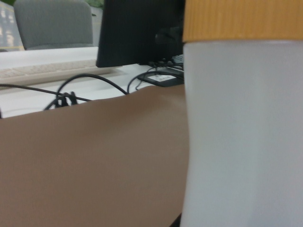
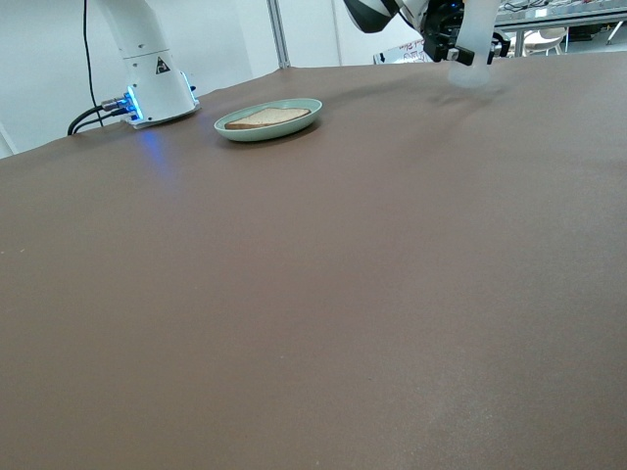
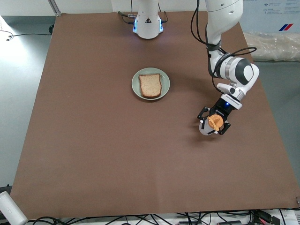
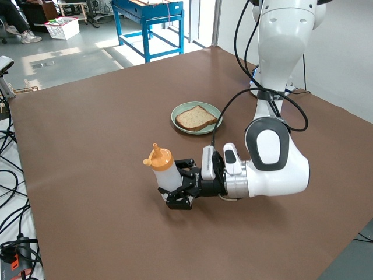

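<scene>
A translucent white bottle with an orange spouted cap (image 3: 215,121) is upright in my black gripper (image 3: 213,123), shut on it, over the table's right side; it also shows in the top view (image 2: 473,44), the right view (image 4: 168,178) and large in the wrist view (image 1: 244,132). A pale green plate (image 3: 137,87) holds a slice of bread (image 3: 150,86), left of and behind the gripper in the left view. The bottle's lower part is partly hidden by the gripper.
The brown table (image 3: 117,140) is clear around the plate and in front. A white robot base (image 3: 147,26) stands at the back. Cables (image 3: 197,218) and equipment line one edge beyond the table.
</scene>
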